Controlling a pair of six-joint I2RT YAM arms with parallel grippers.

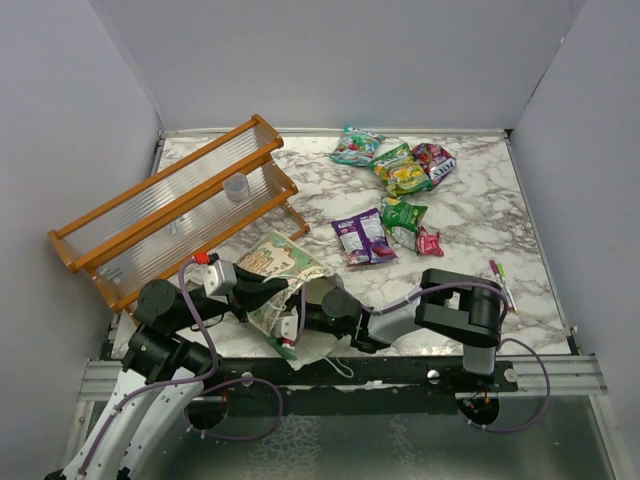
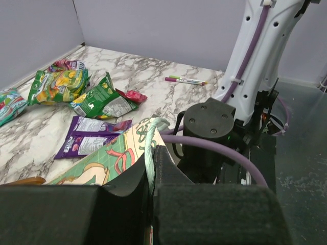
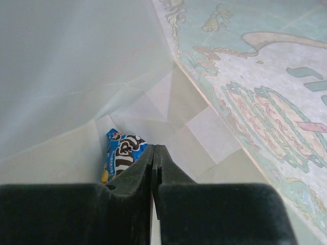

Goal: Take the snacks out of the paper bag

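Note:
Inside the paper bag (image 1: 275, 258) a blue M&M's packet (image 3: 121, 151) lies at the bottom, partly hidden behind my right gripper. That gripper's fingers meet with nothing between them; the packet is outside and beyond them. From above, the right gripper is at the bag's mouth, its tips hidden. My left gripper is shut on the bag's pale green handle (image 2: 151, 133), close to the printed bag side. Snacks outside on the table are a purple packet (image 1: 363, 238), a green packet (image 1: 402, 222), a small red packet (image 1: 428, 242) and a yellow-green packet (image 1: 401, 171).
A teal packet (image 1: 356, 146) and a dark pink packet (image 1: 435, 162) lie at the back. The wooden rack (image 1: 180, 205) stands left, against the bag. Pens (image 1: 504, 285) lie at the right; marble table between them and the packets is clear.

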